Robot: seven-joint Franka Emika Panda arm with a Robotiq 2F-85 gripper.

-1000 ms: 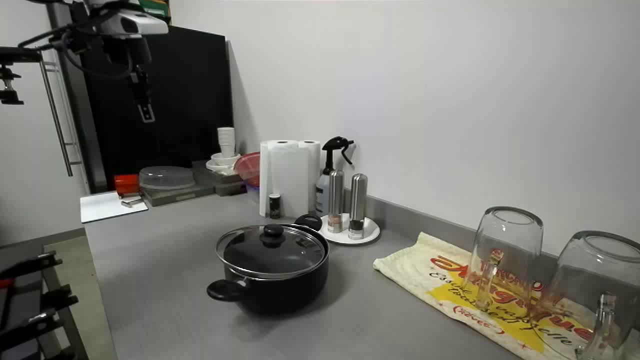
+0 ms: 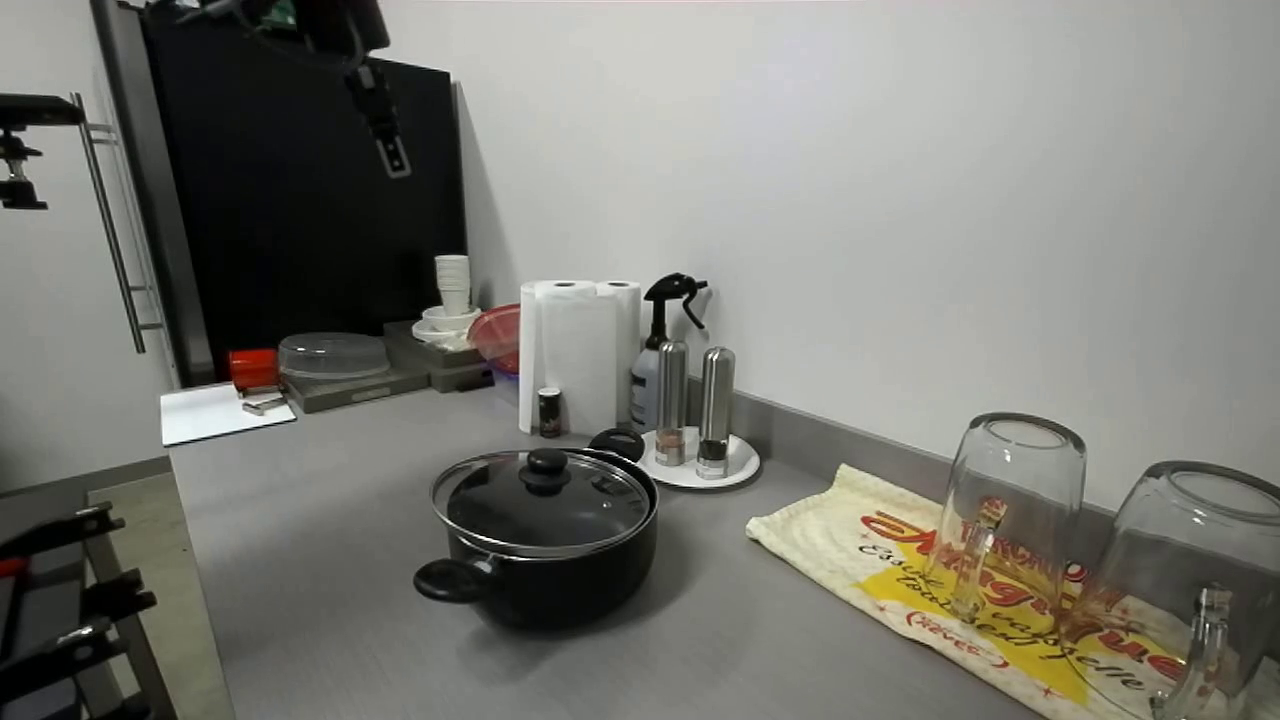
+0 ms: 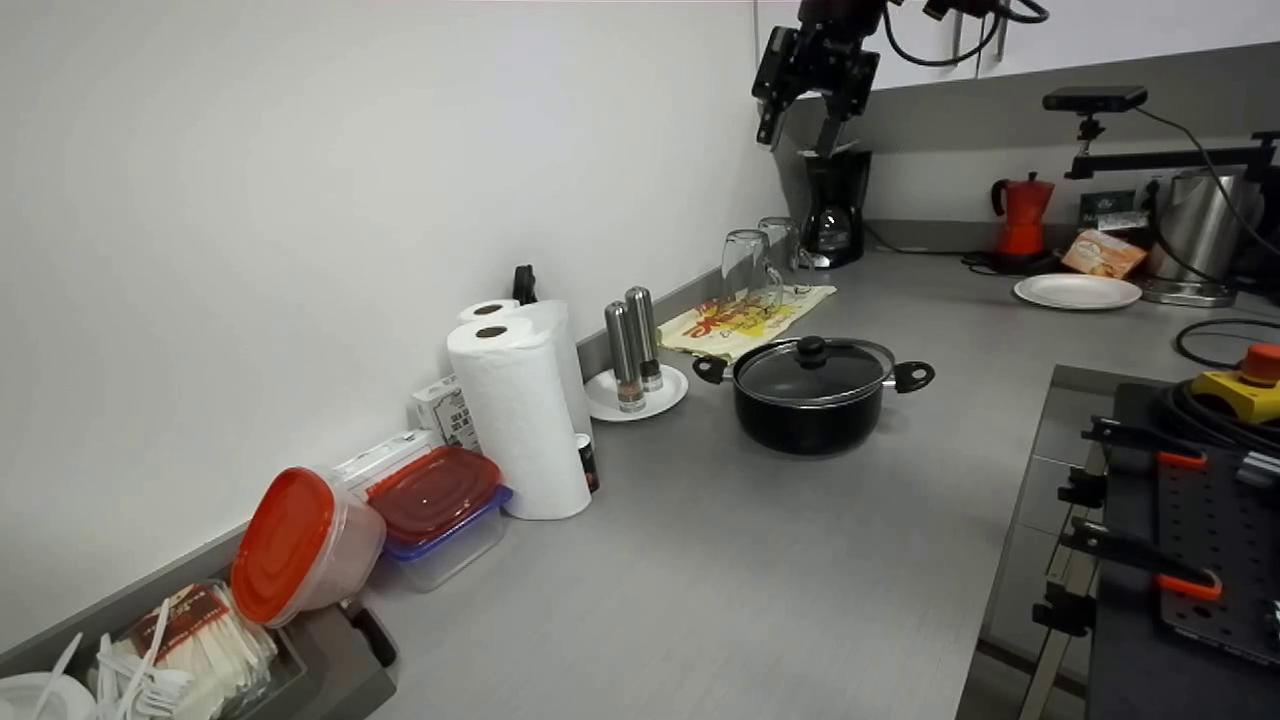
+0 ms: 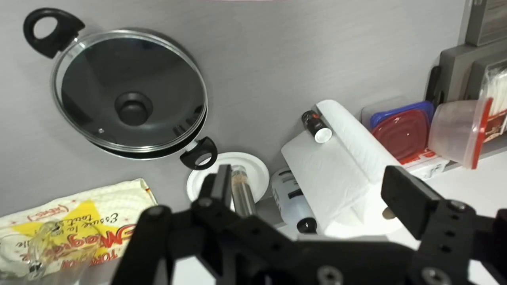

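Observation:
High above the counter my gripper [image 3: 794,138] stands open, its fingers wide apart and empty. In the wrist view the gripper looks down past its two black fingers. Below, a white plate [image 4: 259,166] carries two steel grinders; one grinder [image 4: 242,192] shows close to the left finger, the other is hidden behind it. A black pot [image 3: 806,420] with a glass lid [image 2: 480,480] sits on the counter beside the plate, its lid knob [image 2: 546,466] upright. The paper towel rolls [image 2: 576,360] and a spray bottle [image 4: 294,199] stand against the wall.
A yellow printed towel [image 2: 924,576] bears upturned glass mugs [image 2: 1020,480] along the wall. Lidded plastic containers [image 3: 444,504] and a small black jar [image 4: 313,123] are near the paper towels. The front of the counter [image 3: 720,600] is clear.
In exterior view 1 my gripper has moved up and to the right. The pot, lid, grinders and other counter items look unmoved.

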